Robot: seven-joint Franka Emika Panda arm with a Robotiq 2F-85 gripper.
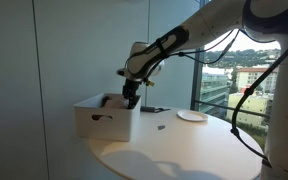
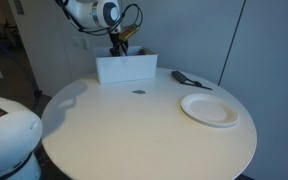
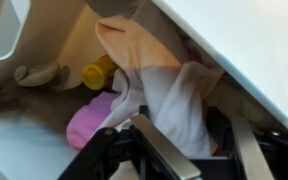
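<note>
My gripper is inside the white box (image 1: 108,124), its fingers (image 3: 165,147) apart. A pale pink-and-white cloth (image 3: 162,85) lies crumpled in the box, just beyond the fingertips and partly behind them. Whether the cloth still touches the fingers cannot be told. In exterior view 1 the gripper (image 1: 131,98) dips behind the box's near wall, at its right side. Exterior view 2 has the box (image 2: 126,69) at the table's back edge, with the gripper's tips mostly hidden by it.
Also inside the box are a yellow-capped item (image 3: 98,73) and a bright pink item (image 3: 89,119). On the table are a white plate (image 2: 210,110), dark utensils (image 2: 189,80) and a small dark object (image 2: 139,92). The middle of the table (image 2: 124,130) is mostly clear.
</note>
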